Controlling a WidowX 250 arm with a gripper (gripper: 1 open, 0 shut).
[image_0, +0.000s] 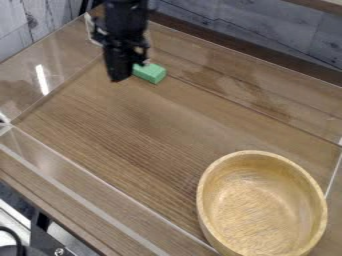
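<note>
The dark gripper (123, 64) hangs over the back left of the wooden table, motion-blurred; whether its fingers are open or shut cannot be told. Just right of it a small green block (150, 73) lies on the table. Whether the two touch is unclear.
A large tan round bowl (261, 210) fills the front right. The table (134, 160) is otherwise clear through the middle and at the right. A dark wall runs along the back, and something pale, partly hidden, stands at the back left behind the arm.
</note>
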